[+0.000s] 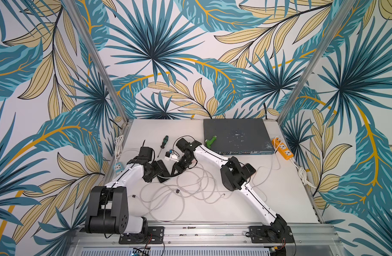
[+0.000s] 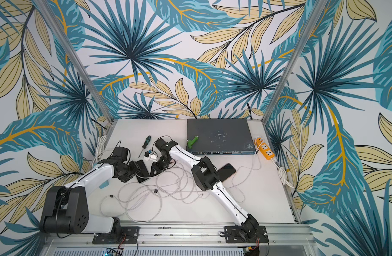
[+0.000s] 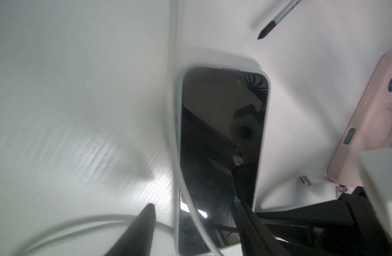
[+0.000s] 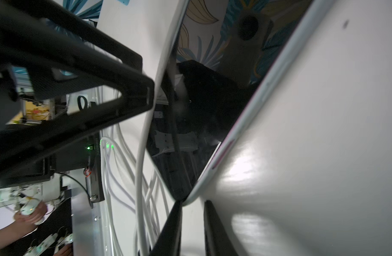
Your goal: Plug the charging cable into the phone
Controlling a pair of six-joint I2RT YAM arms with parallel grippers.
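Note:
A dark-screened phone (image 3: 221, 140) in a pale case lies face up on the white table. In the left wrist view, a white cable (image 3: 175, 162) runs along its left edge and crosses its lower screen. My left gripper is open over the phone's lower end, fingers apart around cable and screen. From the right, my right gripper reaches the phone, its fingers a narrow gap apart at a corner; whether anything is pinched there cannot be made out. The cable's plug at the phone's end is hidden. A metal plug tip (image 3: 304, 180) lies to the phone's right.
A pink phone case (image 3: 375, 119) is at the right. Behind are a screwdriver (image 1: 164, 142) and a grey switch box (image 1: 238, 134). Loose cable coils (image 1: 183, 194) cover the front middle. An orange power strip (image 1: 282, 148) stands at the right.

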